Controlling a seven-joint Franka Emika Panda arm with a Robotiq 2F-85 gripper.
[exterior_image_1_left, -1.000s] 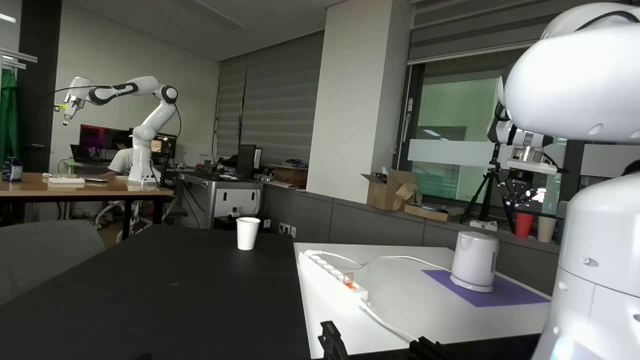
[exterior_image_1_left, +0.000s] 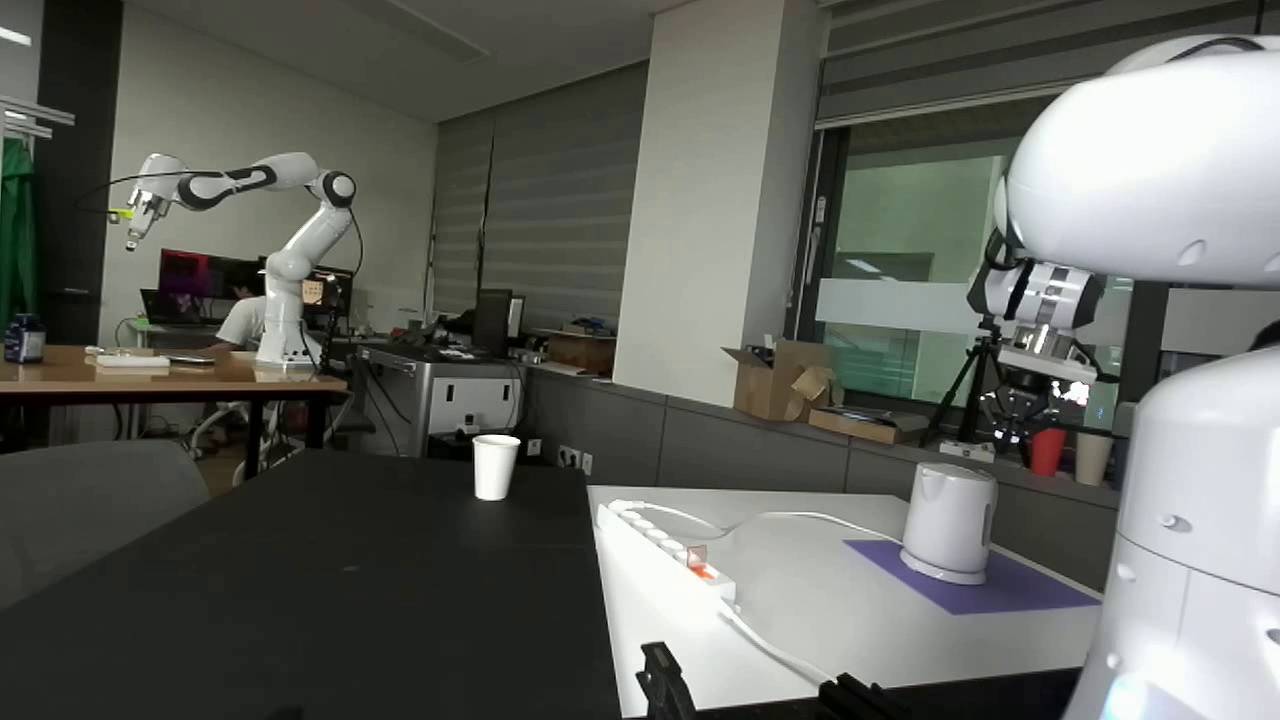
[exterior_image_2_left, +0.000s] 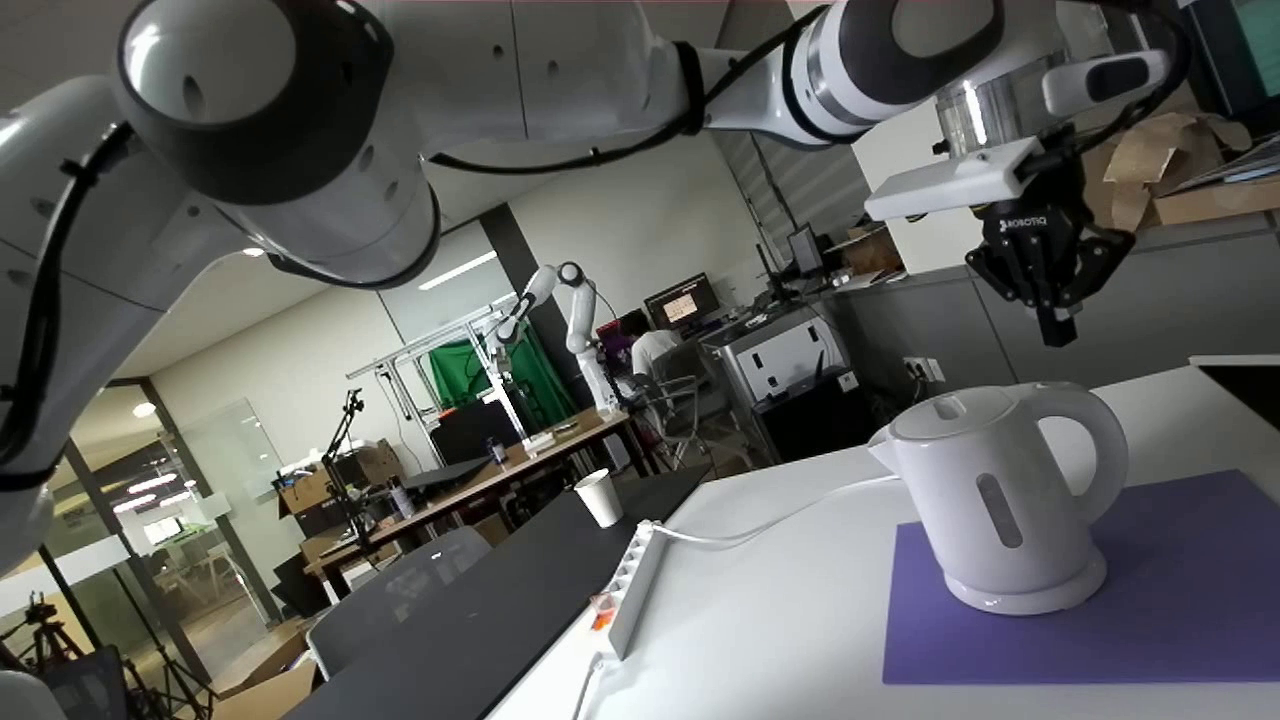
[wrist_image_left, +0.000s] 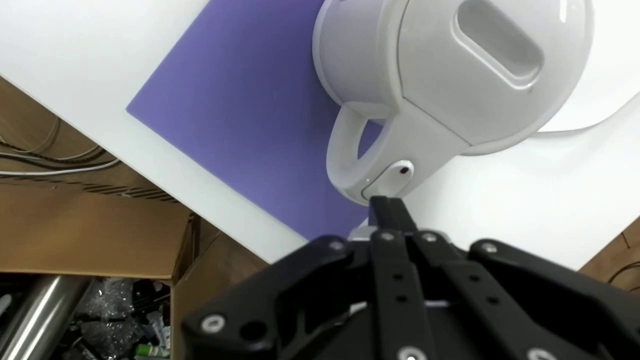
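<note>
A white electric kettle (exterior_image_2_left: 978, 504) stands upright on a purple mat (exterior_image_2_left: 1182, 564). Seen from above in the wrist view, the kettle's handle (wrist_image_left: 348, 147) points toward my gripper, and a small switch (wrist_image_left: 393, 177) with a dark dot lies at the handle's outer end. The fingertips overlap the view just below that switch. From the side, my gripper (exterior_image_2_left: 1058, 330) hangs above and beyond the kettle with a clear gap, so it is not touching. Its fingers are pressed together, nothing visible between them. In exterior view 1 the gripper (exterior_image_1_left: 1014, 426) also hangs above the kettle (exterior_image_1_left: 950, 522).
A white power strip (exterior_image_1_left: 666, 552) lies at the white table's left edge, its cord running to the kettle. On the adjoining black table stands a paper cup (exterior_image_1_left: 493, 466). An open cardboard box (wrist_image_left: 90, 234) sits below the table edge. The white table's middle is mostly free.
My gripper has come lower and slightly to the left in exterior view 1, closer to above the kettle. The kettle, mat, power strip and cup have stayed in place.
</note>
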